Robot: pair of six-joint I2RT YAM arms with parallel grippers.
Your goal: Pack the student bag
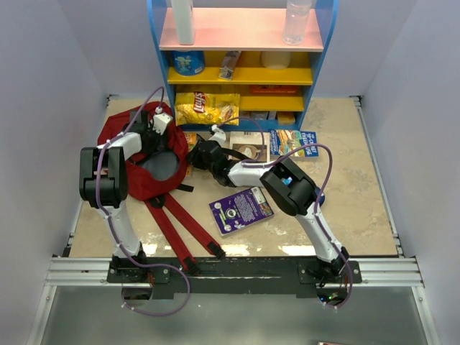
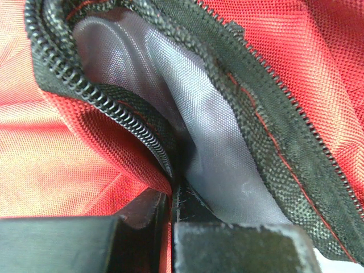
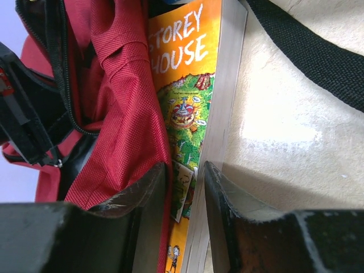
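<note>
The red bag [image 1: 147, 188] lies at the left of the table, its grey inside showing through the unzipped mouth. My left gripper is shut on the bag's red cloth at the black zipper edge. At the bag's right side stands a picture book [image 3: 190, 96] with "STOREY HOUSE" lettering, close against the red cloth. The right gripper is part open, with the book's lower part and the bag's cloth edge [image 3: 168, 187] between its fingers. A purple book [image 1: 241, 211] lies flat in front of the right arm.
Behind stands a shelf [image 1: 244, 75] with a yellow chip bag [image 1: 207, 108] and other goods. A blue book [image 1: 293, 143] and a boxed item [image 1: 248, 146] lie before it. Red straps [image 1: 172, 233] trail to the front edge. Table room is free at the far right.
</note>
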